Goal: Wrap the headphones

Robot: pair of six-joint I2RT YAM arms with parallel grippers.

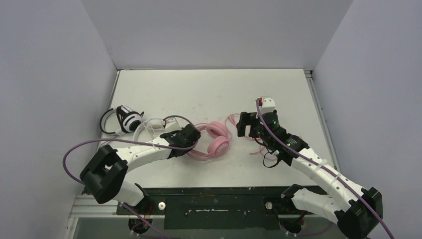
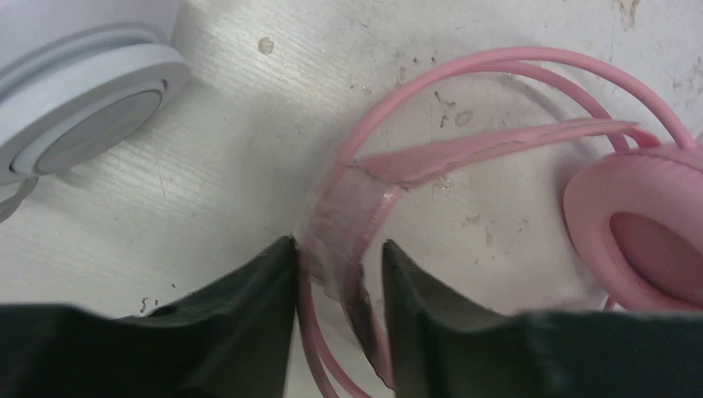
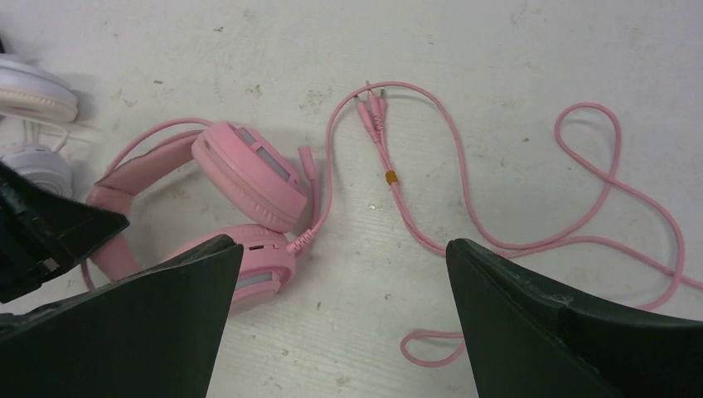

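The pink headphones lie on the table, their ear cups (image 1: 217, 130) at mid-table and their headband (image 2: 348, 215) toward the left. My left gripper straddles the headband with its fingers parted: the left one sits against the outer band, while a gap shows beside the right one. In the right wrist view, the pink cable (image 3: 464, 157) runs from the cups (image 3: 253, 178) in loose loops over the table. Right of the headphones, my right gripper hangs open above the cable, with nothing held between its fingers.
White headphones (image 2: 91, 91) lie left of the pink pair, partly behind my left arm. A black-and-white pair (image 1: 128, 118) rests at the table's left edge. Bare table (image 1: 199, 89) stretches along the back and the front.
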